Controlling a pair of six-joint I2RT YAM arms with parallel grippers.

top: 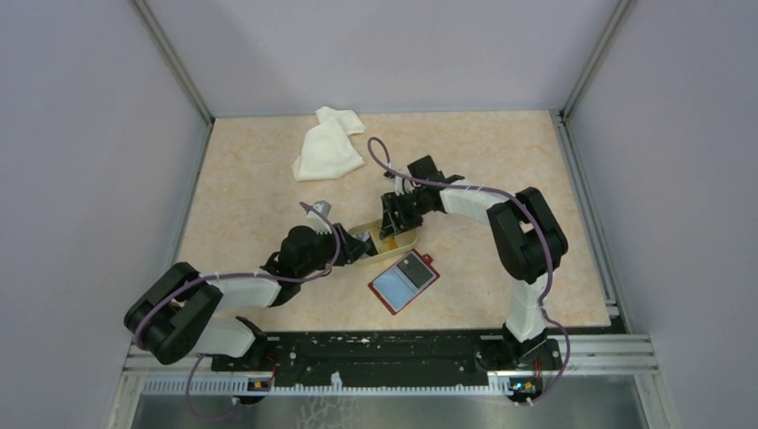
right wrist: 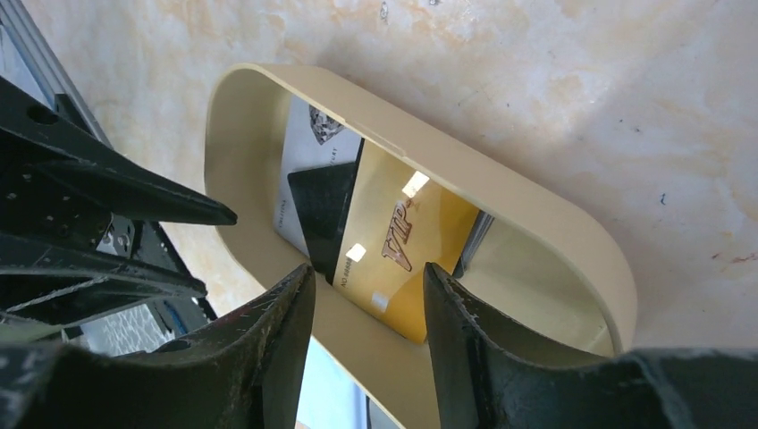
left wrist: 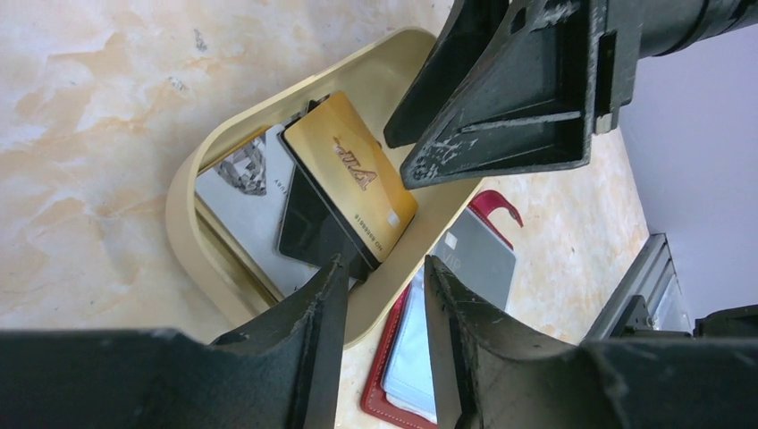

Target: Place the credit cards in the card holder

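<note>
A beige tray (left wrist: 192,192) holds a gold card (left wrist: 344,161), a black card (left wrist: 315,223) and a white card (left wrist: 250,197), overlapping. In the right wrist view the gold card (right wrist: 402,232) lies beneath my right gripper, whose fingers are apart with nothing gripped. My left gripper is also parted, its fingertips near the tray's side wall; whether they touch it I cannot tell. The red-edged card holder (top: 404,281) lies flat in front of the tray, with a pale pocket and a dark one.
A white cloth (top: 329,147) lies at the back of the table. Both grippers are close together over the tray. Open tabletop (top: 509,147) extends at the back right.
</note>
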